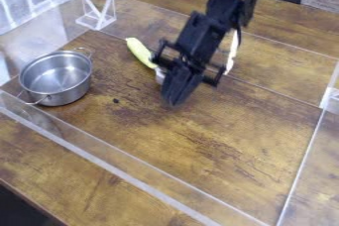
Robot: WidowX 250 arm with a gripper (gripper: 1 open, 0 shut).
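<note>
The black gripper (176, 89) is in the middle of the camera view, blurred, its tips low over the wooden table (199, 151) and apparently shut, with nothing visible between them. A pale yellow corn-like object (141, 52) lies just behind and left of it. A white item (232, 48) is partly hidden behind the arm. A steel pot (56, 77) with handles stands at the left.
Clear strips border the work area along the left, back and right. A small white bracket (97, 16) stands at the back left, by a white brick-patterned wall. The front and right of the table are bare.
</note>
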